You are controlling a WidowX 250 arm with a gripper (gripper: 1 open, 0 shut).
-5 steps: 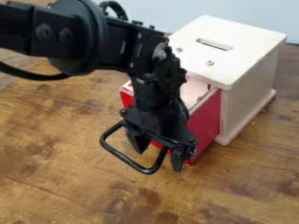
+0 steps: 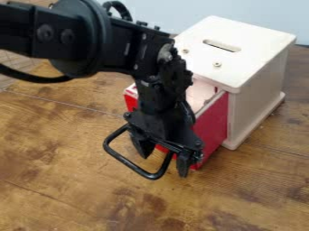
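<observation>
A black robot gripper (image 2: pixel 163 155) hangs in front of a light wooden box (image 2: pixel 251 72) that has a red front panel (image 2: pixel 212 126). Its fingers are low by the panel, and a black curved bar (image 2: pixel 130 161), like a handle, shows beside them at the left. The gripper body hides much of the red part and the opening above it. Whether the fingers hold anything or are open cannot be made out.
Bare wooden floor (image 2: pixel 60 162) lies free to the left, front and right of the box. A pale wall (image 2: pixel 290 18) stands behind it. The arm fills the upper left.
</observation>
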